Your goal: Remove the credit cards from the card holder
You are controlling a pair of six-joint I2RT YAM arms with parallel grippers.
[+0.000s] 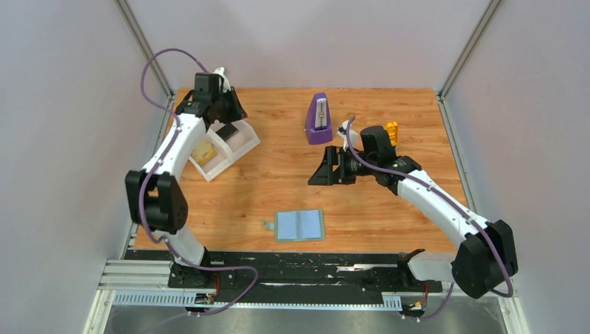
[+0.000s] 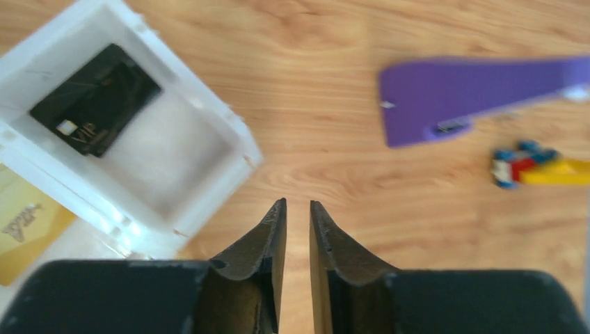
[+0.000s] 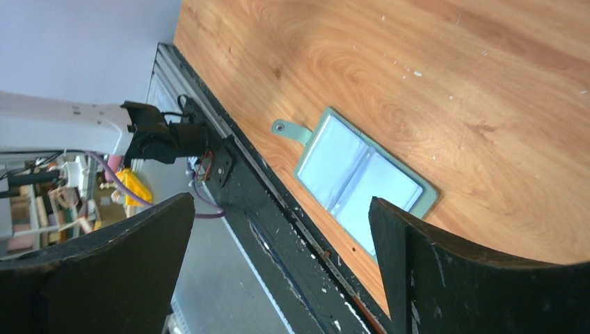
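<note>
The card holder (image 1: 299, 225) lies open and flat near the table's front edge, its clear sleeves and pale green border showing; a snap tab sticks out on its left. In the right wrist view the holder (image 3: 362, 177) lies beyond my right gripper, which is wide open and empty. A black VIP card (image 2: 96, 99) rests in one compartment of the white box (image 2: 182, 161), and a gold card (image 2: 28, 223) in another. Raised beside that box, my left gripper has its fingertips a little apart with nothing between them.
At the back middle stands a purple stapler-like object (image 1: 318, 129). A yellow toy (image 1: 392, 131) sits behind the right arm, partly hidden. Bare table (image 1: 278, 167) lies between the white box and the right gripper.
</note>
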